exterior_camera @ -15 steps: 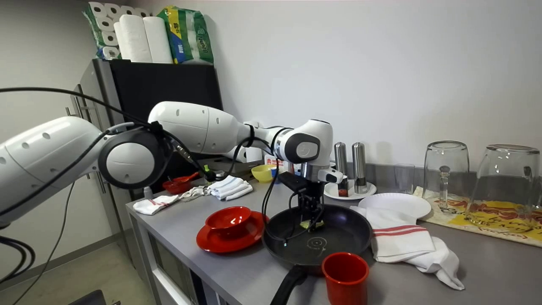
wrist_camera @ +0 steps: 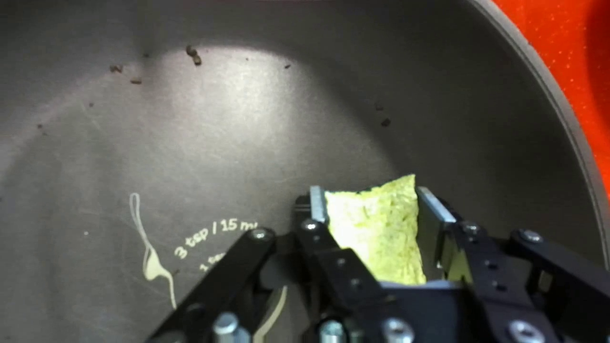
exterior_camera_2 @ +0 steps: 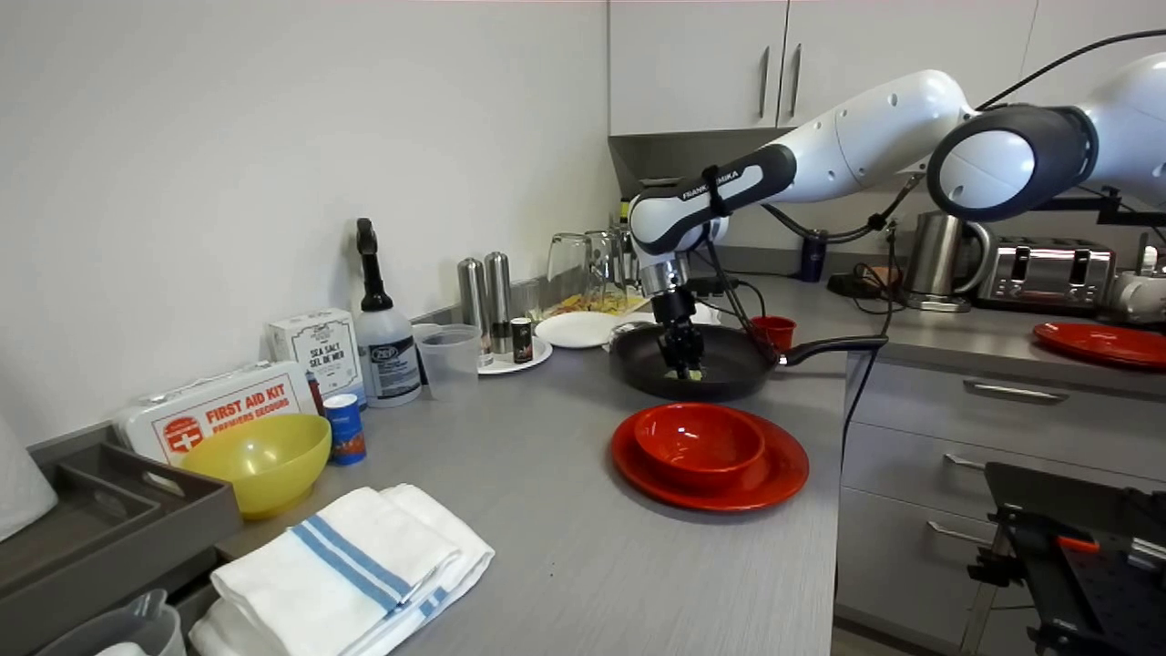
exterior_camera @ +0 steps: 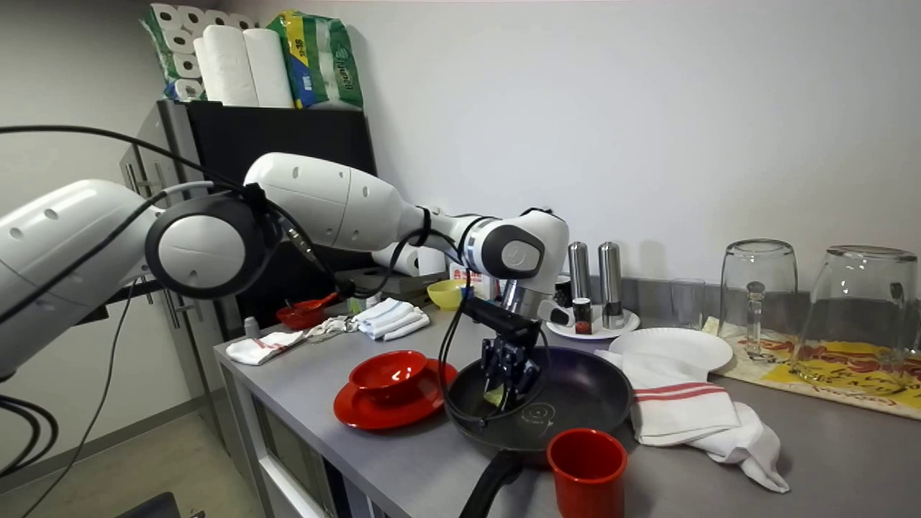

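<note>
My gripper is shut on a yellow-green sponge (wrist_camera: pixel 374 228), whose two sides meet the fingers in the wrist view. It points down into a black frying pan (exterior_camera: pixel 574 406). Dark crumbs (wrist_camera: pixel 193 55) and a pale smear or marking (wrist_camera: pixel 153 266) show on the pan's inner surface, along with printed measuring text. In exterior view 1 the sponge (exterior_camera: pixel 494 396) is low in the pan's left part. Whether it touches the pan bottom I cannot tell for sure. Exterior view 2 shows the gripper (exterior_camera_2: pixel 685 372) inside the pan, the sponge's lower edge just visible.
Close beside the pan stand a red bowl (exterior_camera: pixel 388 371) on a red plate (exterior_camera: pixel 363 414) and a red cup (exterior_camera: pixel 588 475). A white towel (exterior_camera: pixel 686 410) lies against the pan's right side. The pan handle (exterior_camera_2: pixel 836 348) reaches past the counter edge. Free counter (exterior_camera_2: pixel 547 470) lies left of the red plate.
My gripper and the held sponge have moved within the pan, leftward and nearer the front in exterior view 1. The wrist has tilted. The pan and dishes have stayed put.
</note>
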